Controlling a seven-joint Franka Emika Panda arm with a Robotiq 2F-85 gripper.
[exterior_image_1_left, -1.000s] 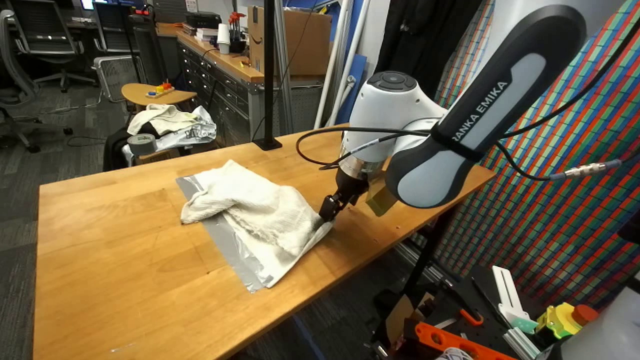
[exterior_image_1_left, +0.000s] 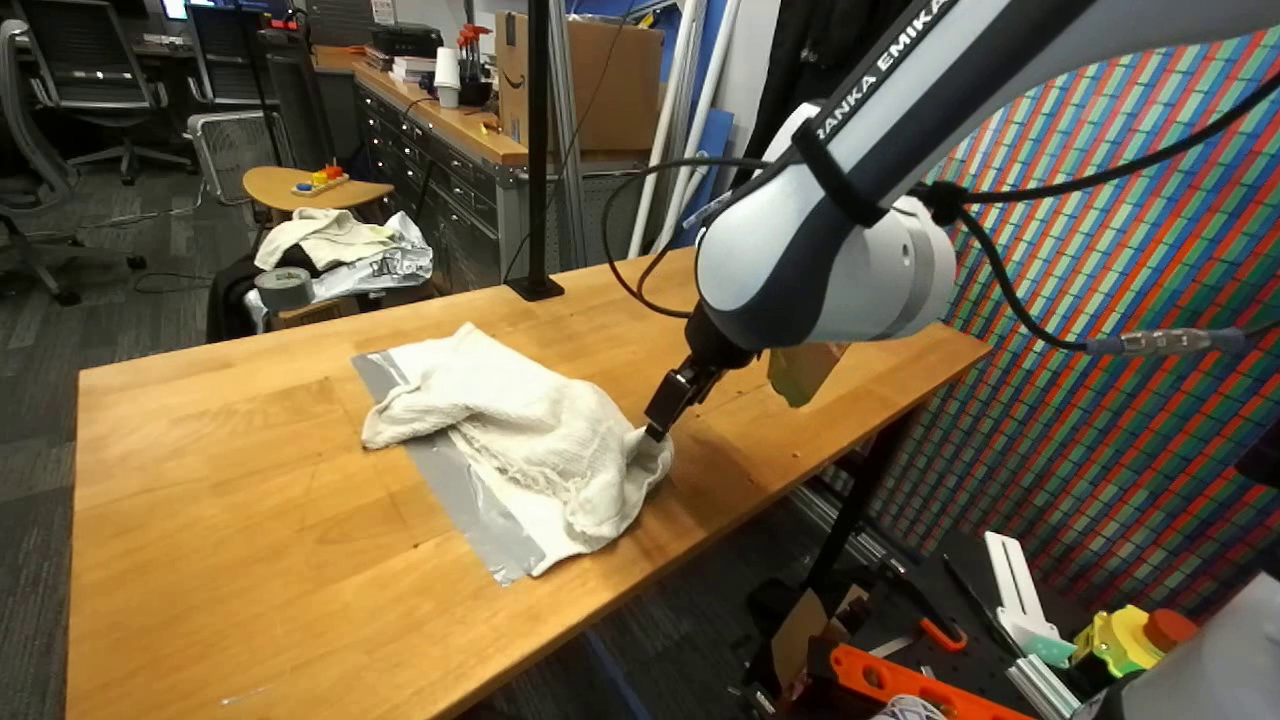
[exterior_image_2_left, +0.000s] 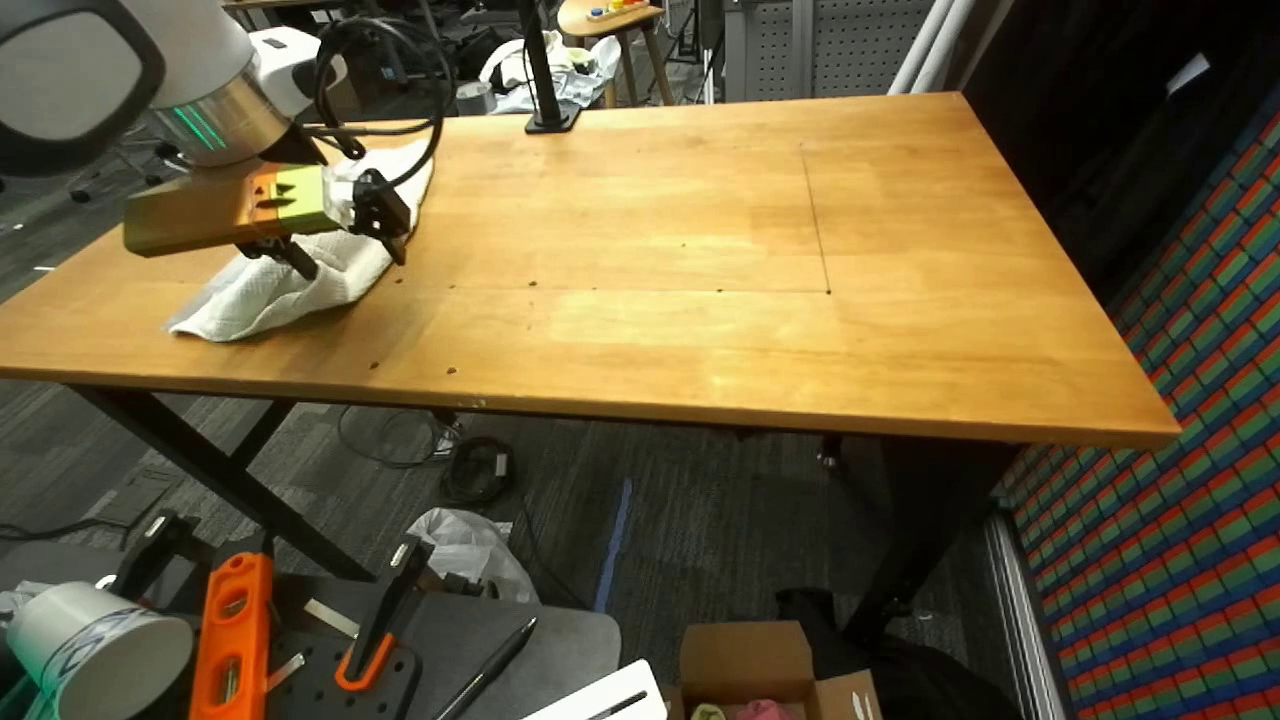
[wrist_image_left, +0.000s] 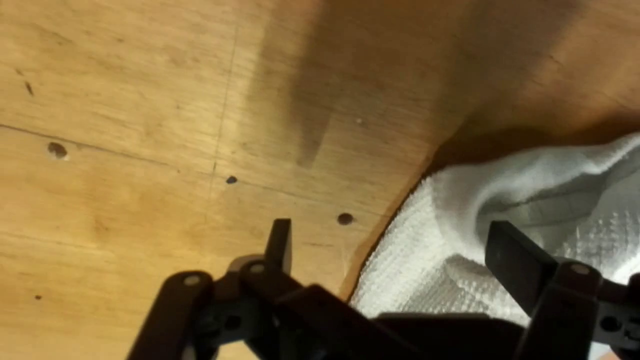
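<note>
A white towel (exterior_image_1_left: 528, 414) lies crumpled on the wooden table, its near right corner bunched up and folded over. My gripper (exterior_image_1_left: 662, 414) is at that corner in exterior view 1. In the wrist view the gripper is open, its fingers wide apart. The left finger (wrist_image_left: 279, 245) is over bare wood, and the right finger (wrist_image_left: 513, 261) overlaps a fold of the towel (wrist_image_left: 414, 252). Nothing is gripped between them. Exterior view 2 shows one finger above the towel's right side and the other over bare wood just past its edge.
Grey tape (exterior_image_1_left: 480, 516) runs along the towel's left edge, partly under it. A black post (exterior_image_1_left: 535, 283) stands at the table's back edge. The right part of the table (exterior_image_2_left: 672, 240) is bare, and so is its left part in exterior view 1.
The arm has tilted and its wrist has swung up and to the right, the fingertips staying near the towel's corner. That corner, flatter and stretched before, is now bunched and curled.
</note>
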